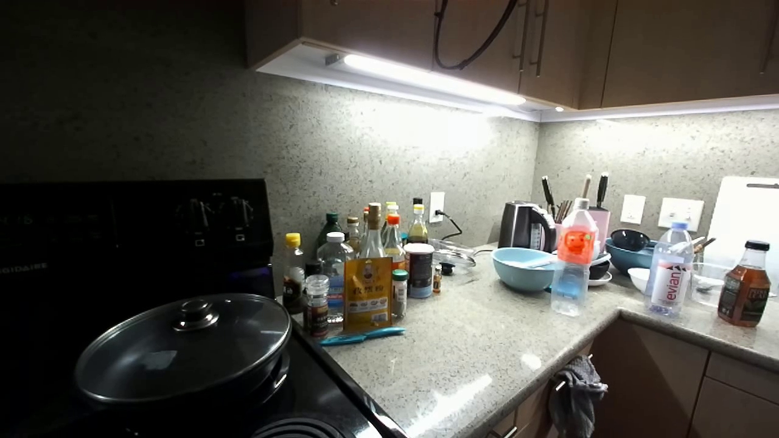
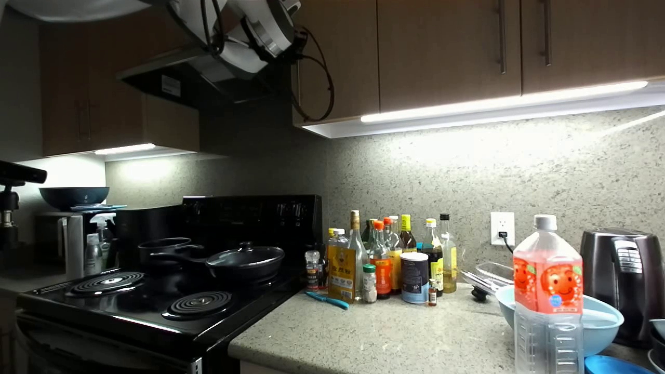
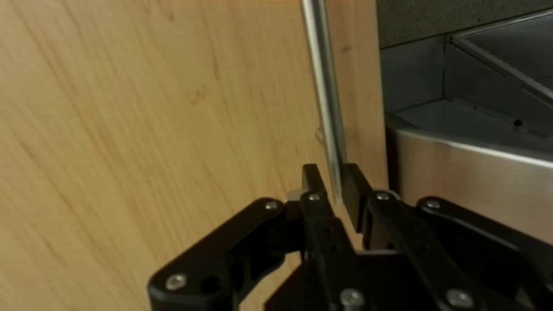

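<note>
A slim metal bar handle (image 3: pixel 326 88) runs down a light wooden cabinet door (image 3: pixel 155 129) in the wrist view. The lower part of that bar lies between the two black fingers of my gripper, which is shut on it. The door's right edge shows just beyond the handle. In exterior view 2, the white arm (image 2: pixel 262 31) reaches up at the top, beside the upper cabinets; its fingers are hidden there. Exterior view 1 shows only a hanging black cable (image 1: pixel 475 55) at the top.
Right of the door is a metal range hood (image 3: pixel 466 176). Below stand the black stove (image 2: pixel 187 311) with a lidded pan (image 2: pixel 246 262), and several bottles (image 2: pixel 380 255) against the wall. A large plastic bottle (image 2: pixel 548 299) stands nearer on the counter, which has bare room in front.
</note>
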